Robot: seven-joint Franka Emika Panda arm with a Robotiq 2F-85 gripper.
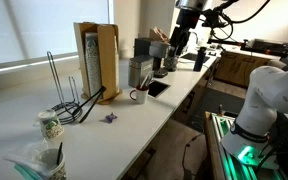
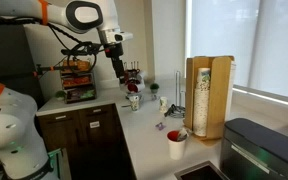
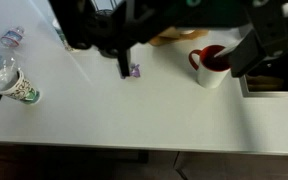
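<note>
High above the counter, my gripper [image 2: 117, 66] hangs from the arm, clear of everything on the surface. In the wrist view the gripper has its dark fingers wide apart, open, with nothing held. A white mug with a red inside [image 3: 213, 68] stands below, towards the right finger. It also shows as a white mug [image 1: 139, 95] on the counter and as a white mug [image 2: 176, 149] in the second exterior view. A small purple object [image 3: 134, 71] lies to the mug's left, seen too as a purple piece [image 1: 110, 118] on the counter.
A tall wooden holder [image 1: 106, 62] and a wire rack [image 1: 67, 98] stand along the wall side. Patterned cups, one a green-and-white cup [image 1: 50, 124], are at the far left. A sink set into the counter is beyond the mug. Bare countertop [image 1: 119, 142] lies in front.
</note>
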